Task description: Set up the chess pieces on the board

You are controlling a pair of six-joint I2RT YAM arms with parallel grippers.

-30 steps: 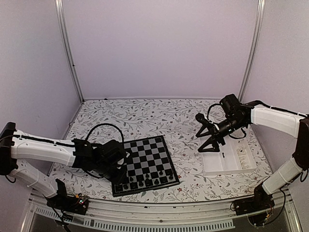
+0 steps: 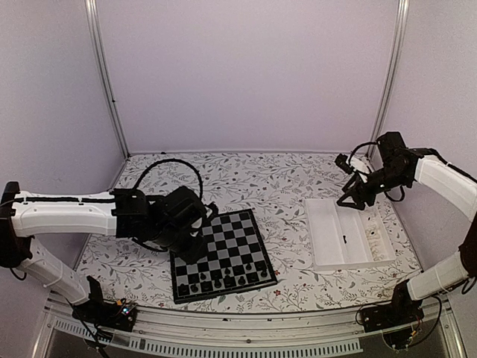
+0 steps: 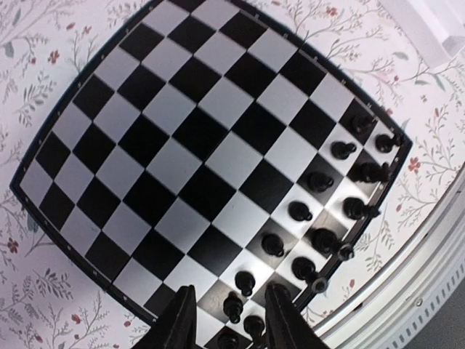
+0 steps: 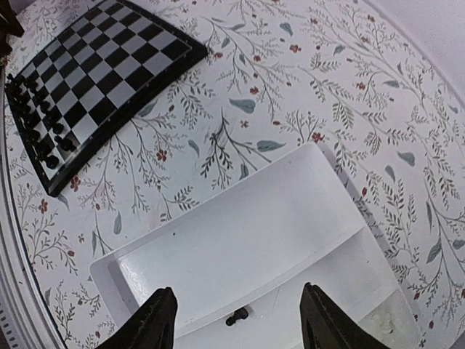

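The chessboard (image 2: 231, 239) carries black pieces in two rows along its near edge, seen as dark pieces (image 3: 320, 182) in the left wrist view. My left gripper is open over the board's near-left part, above the pieces, nothing between its fingers. My right gripper hangs open above the white tray (image 4: 232, 211), nothing between its fingers. A single dark piece (image 4: 237, 315) lies in the tray's middle compartment; some pale pieces (image 4: 381, 320) are in another compartment.
The patterned table (image 2: 276, 179) is clear behind and between board and tray. White walls surround the sides and back.
My left arm has risen from low over the board's near-left corner. My right arm has risen and moved right above the tray.
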